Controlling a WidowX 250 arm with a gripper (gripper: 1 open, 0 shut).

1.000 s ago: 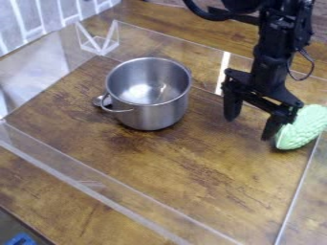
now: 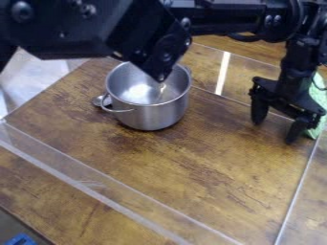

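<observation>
A steel pot (image 2: 147,107) with side handles stands on the wooden table, left of centre. My gripper (image 2: 276,116) is at the right, open, its black fingers low over the table. Just behind it a green object (image 2: 318,110) shows at the right edge, mostly hidden by the gripper. My dark arm spans the top of the view, partly over the pot's back.
The wooden table (image 2: 179,182) is clear in front and to the left. A blue object (image 2: 18,239) shows at the bottom left corner. A white strip (image 2: 224,72) lies behind the pot's right side.
My gripper has moved rightward, now covering more of the green object. The arm has swung lower across the top of the view.
</observation>
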